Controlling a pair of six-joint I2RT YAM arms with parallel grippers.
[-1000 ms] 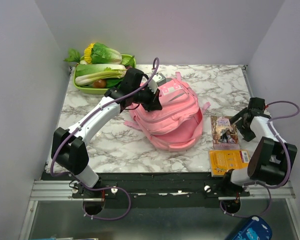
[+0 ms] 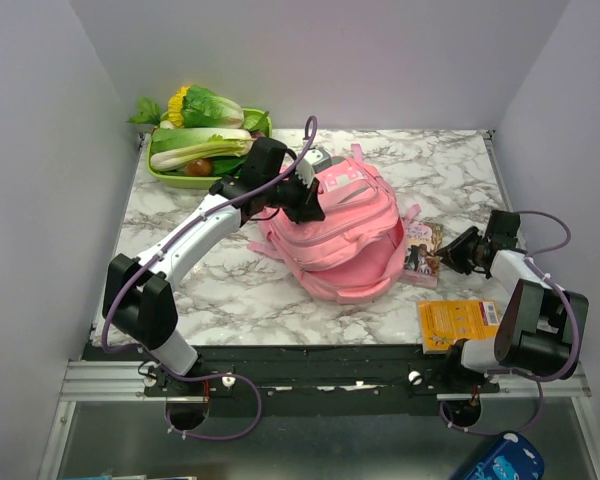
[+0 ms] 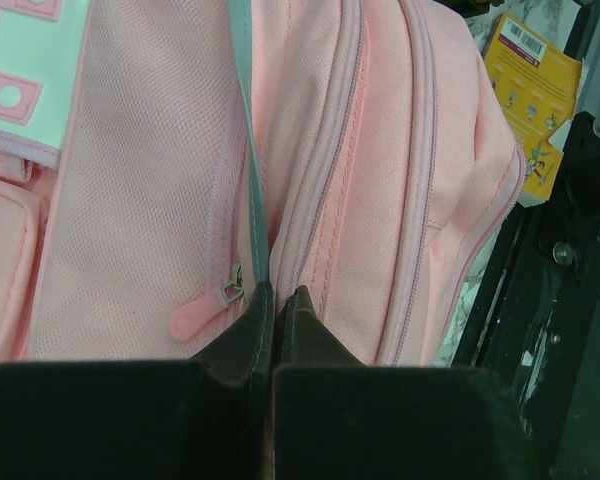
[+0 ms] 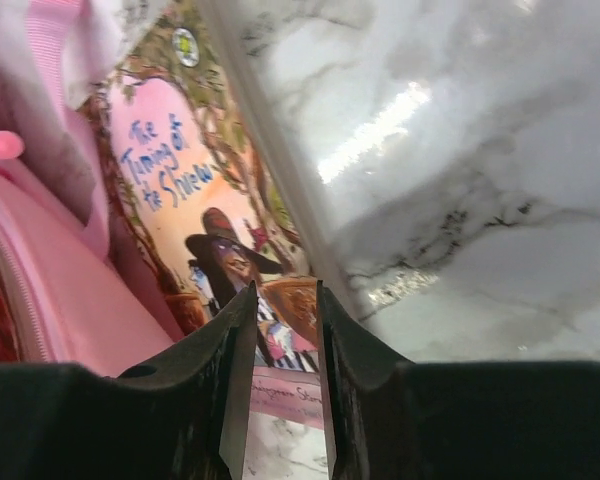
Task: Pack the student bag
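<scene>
The pink backpack (image 2: 345, 225) lies on the marble table with its front mouth sagging open. My left gripper (image 2: 305, 205) is shut on the backpack's upper rim; in the left wrist view a pink zip edge and a teal strip run into its fingertips. A picture book (image 2: 421, 252) lies right beside the bag, its left edge next to a pink strap in the right wrist view. My right gripper is part open over the book's near right corner, the right finger at its edge. A yellow book (image 2: 458, 322) lies nearer the table's front edge.
A green basket (image 2: 185, 181) of vegetables stands at the back left. Below the front edge, a dark blue item (image 2: 505, 460) shows at lower right. Bare marble lies behind the picture book and left of the bag.
The picture book has slid left, from beside the right arm up against the backpack. My right gripper has moved left along with it. The left arm and the bag look unmoved.
</scene>
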